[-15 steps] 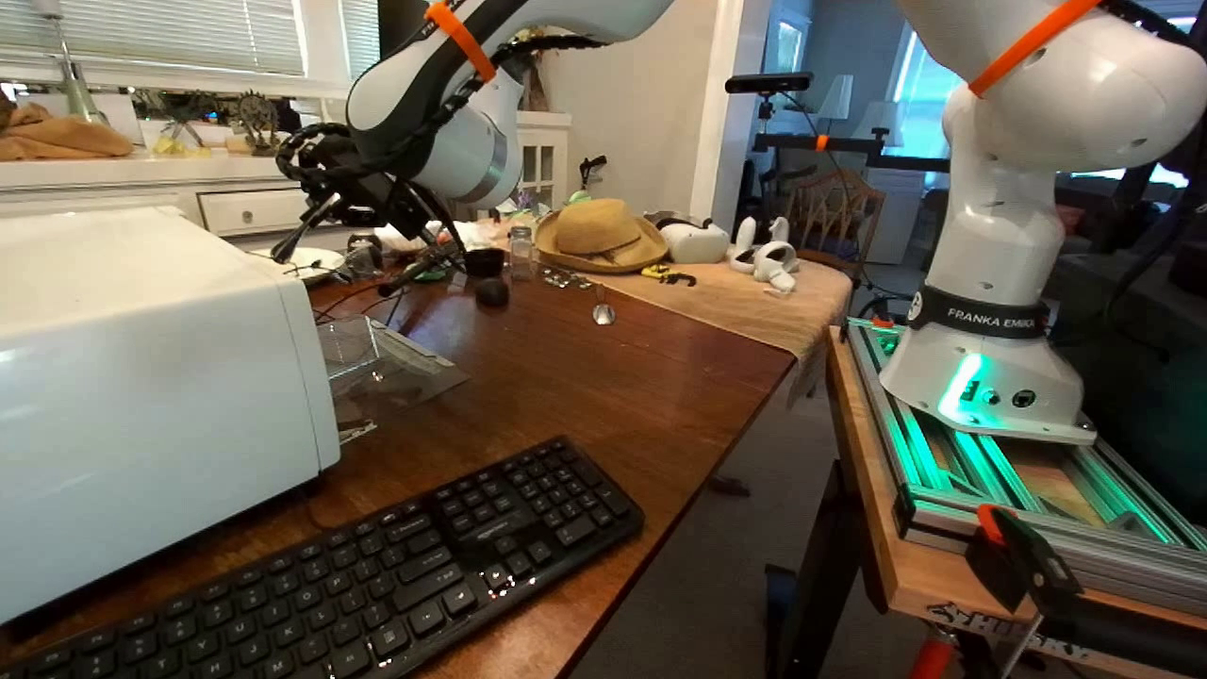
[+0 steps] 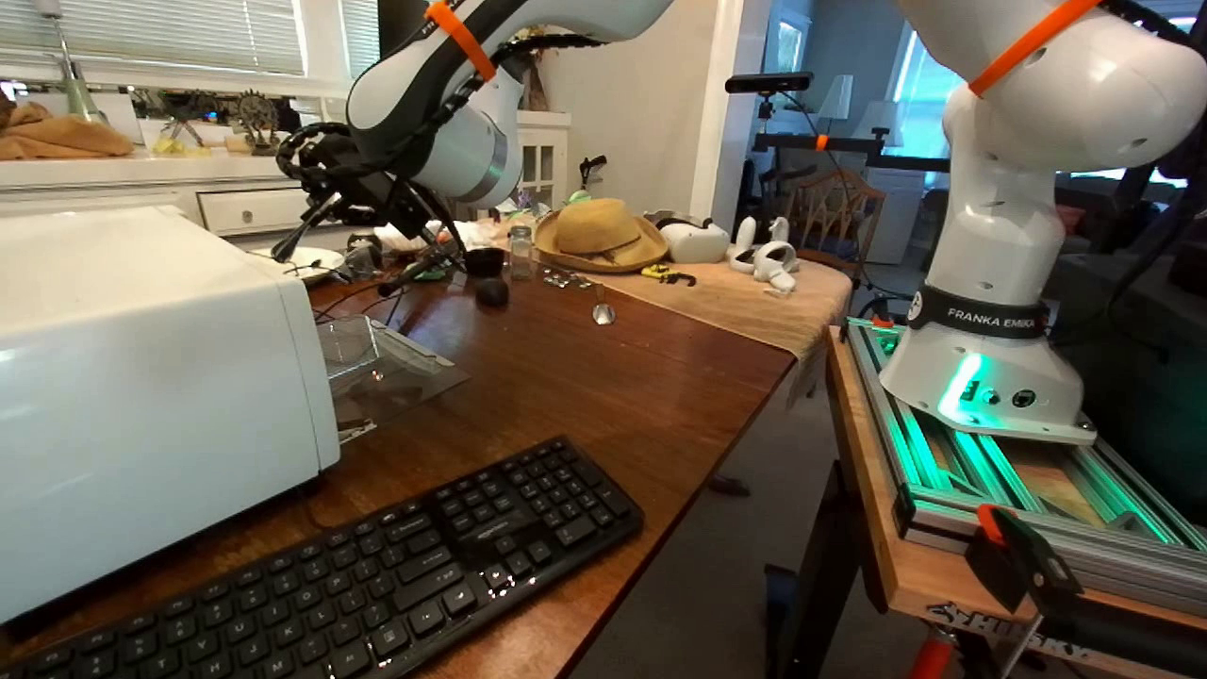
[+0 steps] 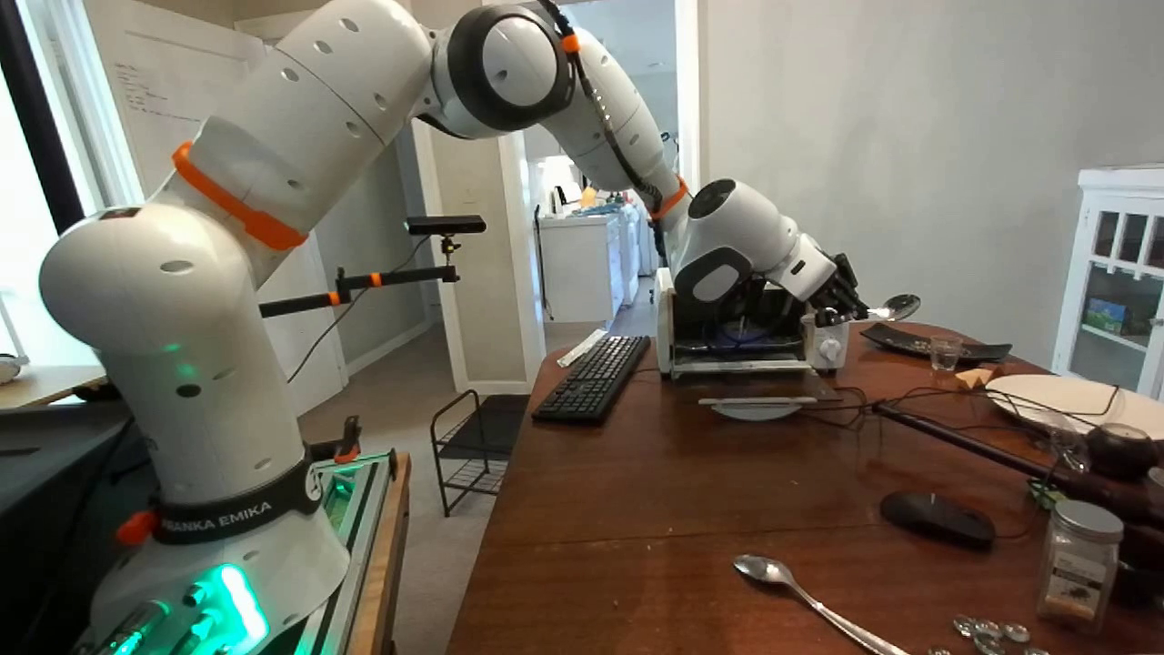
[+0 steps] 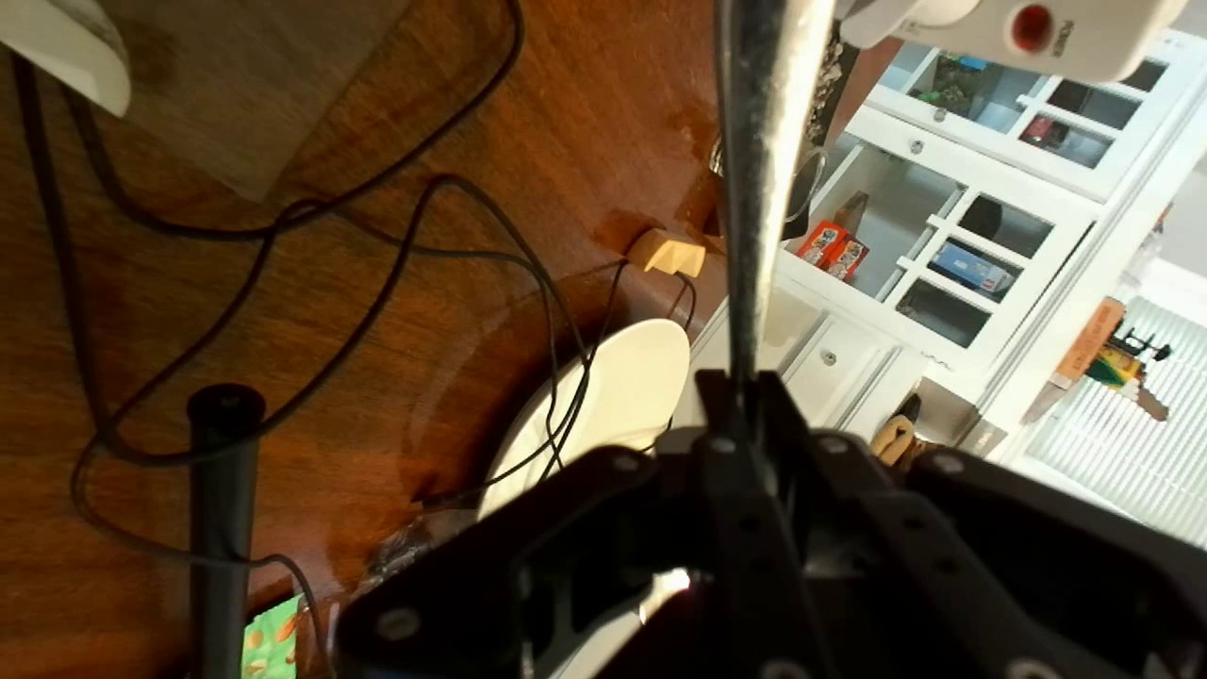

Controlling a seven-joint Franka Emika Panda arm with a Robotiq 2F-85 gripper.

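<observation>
A metal spoon [image 3: 897, 307] is gripped in my gripper, which is shut on its handle. In the wrist view the shiny handle [image 4: 755, 170] runs from between the fingertips up past the frame's top, so its bowl is out of sight there. Exterior view 2 shows the bowl sticking out beyond the gripper [image 3: 854, 310], above the table and to the right of the white toaster oven's knob panel [image 3: 827, 344]. In exterior view 1 the gripper [image 2: 305, 221] is in the air behind the oven [image 2: 147, 373], and the spoon is hard to make out.
Another spoon [image 3: 769, 571] lies on the table's near part. A black tray [image 3: 933, 344], a glass [image 3: 945, 351], a white plate [image 3: 1075, 402], cables and a mouse [image 3: 936, 518] occupy the right side. The keyboard [image 3: 595, 377] sits left of the oven. Mid-table is clear.
</observation>
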